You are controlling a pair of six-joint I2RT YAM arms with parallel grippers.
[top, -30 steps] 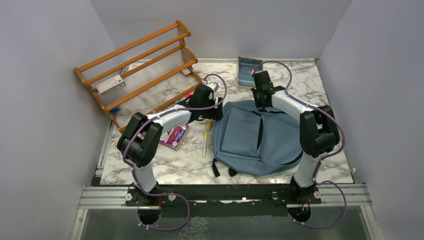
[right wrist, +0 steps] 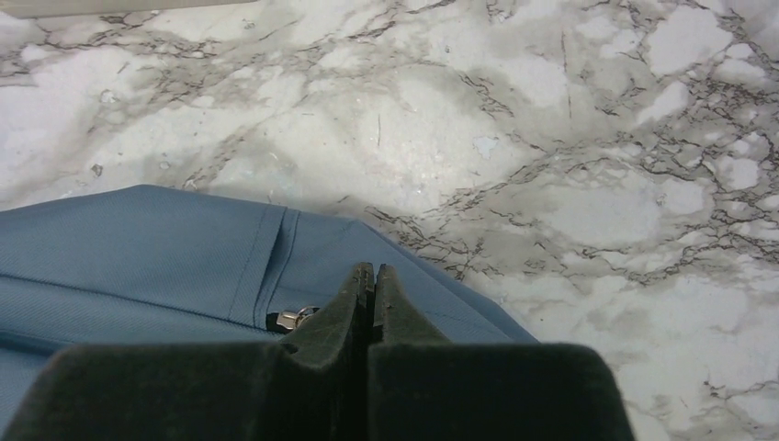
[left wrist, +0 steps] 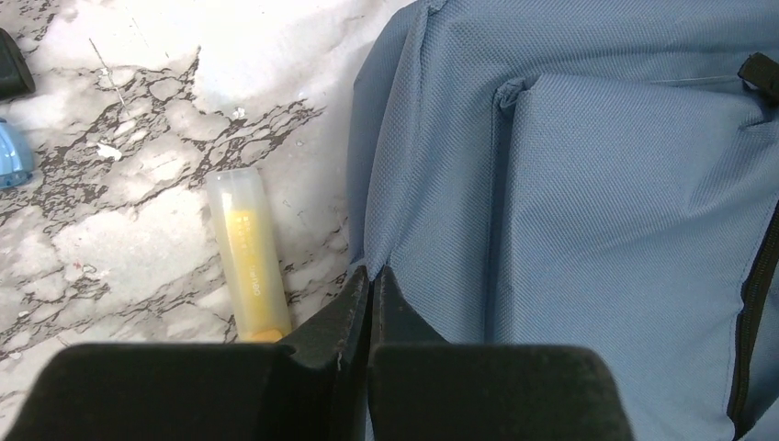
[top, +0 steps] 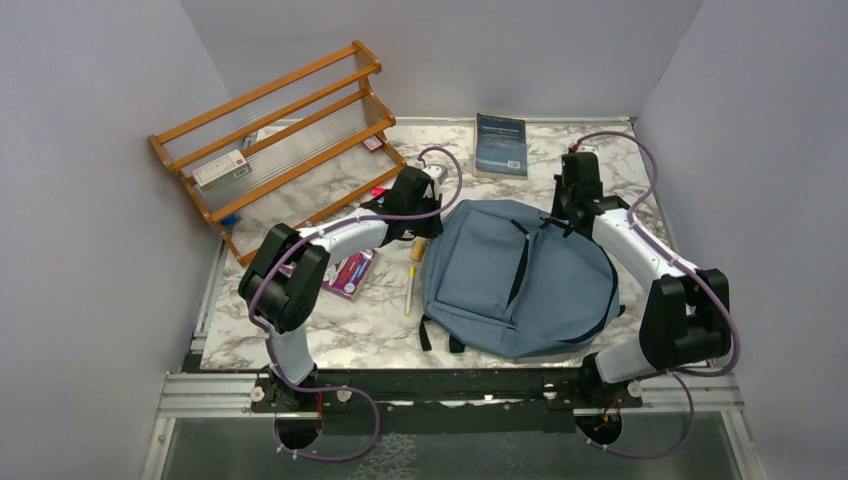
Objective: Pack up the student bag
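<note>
The blue-grey bag (top: pixel 480 265) lies flat on the marble table, right of centre. At its upper left side my left gripper is shut on a fold of the bag's edge; the cloth gathers at the fingertips. Over the bag's upper right edge, my right gripper is shut. A small metal zip slider (right wrist: pixel 294 318) shows beside its left finger, partly covered by it. Whether a zip pull is pinched there cannot be made out. A yellow-and-clear tube (left wrist: pixel 248 262) rests on the table just left of the bag.
A dark blue book (top: pixel 500 146) lies behind the bag. At the left, a wooden rack (top: pixel 300 125) holds a white box (top: pixel 221 171). A purple pack (top: pixel 350 272) and a yellow marker (top: pixel 409 291) lie between the left arm and the bag. Bare table shows at the back right.
My right gripper has moved right along the bag's upper edge. The left one stayed almost in place, its fingers coming together. The bag's lower part has shifted slightly left.
</note>
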